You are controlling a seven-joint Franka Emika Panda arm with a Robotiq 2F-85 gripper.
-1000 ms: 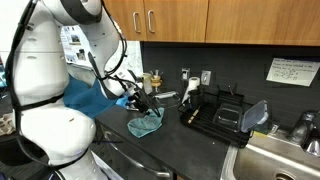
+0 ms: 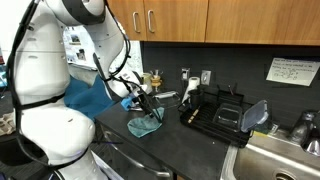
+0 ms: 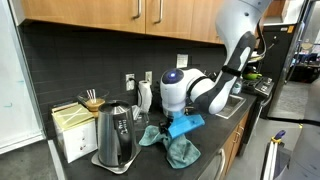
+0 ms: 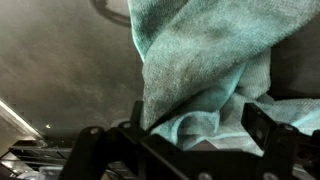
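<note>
A teal cloth (image 2: 147, 123) lies crumpled on the dark counter, and in exterior view 2 the same cloth (image 3: 181, 150) hangs near the counter's front. My gripper stands open right over the cloth, with a raised fold (image 4: 185, 80) reaching between its fingers in the wrist view. Whether the fingers touch the cloth cannot be told. From outside, the gripper (image 2: 151, 104) shows just above the cloth's upper part, its tips hard to make out.
A black dish rack (image 2: 222, 117) stands to the right, beside the sink (image 2: 270, 162). A kettle (image 3: 117, 135) and a white box (image 3: 76, 132) stand on the other side of the cloth. Bare counter (image 2: 190, 150) lies between cloth and sink.
Over the last second the arm and gripper have shifted only slightly over the cloth. The cloth lies in about the same place.
</note>
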